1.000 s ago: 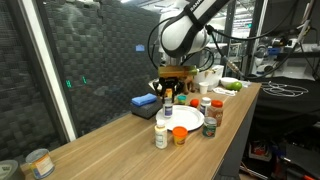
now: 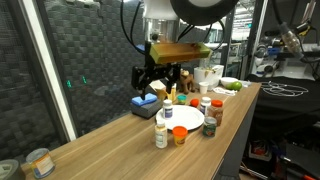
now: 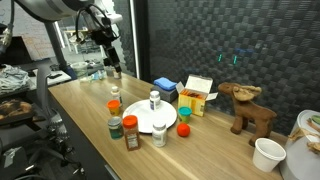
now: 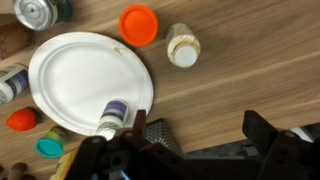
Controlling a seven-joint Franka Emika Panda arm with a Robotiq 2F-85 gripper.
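My gripper (image 2: 155,92) hangs in the air above the table, its fingers wide apart and empty. In the wrist view, bare wood and a dark surface show between the fingers. A small bottle with a white cap (image 4: 113,112) stands on the white plate (image 4: 85,65), near the plate's edge and beside the left finger (image 4: 132,145). Off the plate stands a second white-capped bottle (image 2: 161,136), close to an orange-lidded jar (image 2: 180,134). The exterior views show both bottles upright.
Around the plate are several jars, including a brown one (image 3: 132,133), plus a red round item (image 3: 183,130) and a teal-topped jar (image 3: 185,115). A blue item (image 3: 166,84) and a yellow box (image 3: 196,98) sit behind. The table's near-left stretch has two jars on it in exterior view 1.
A second ago my gripper was down at the bottle on the plate. It has risen and moved left, toward the camera, in exterior view 1. The bottle remains on the plate.
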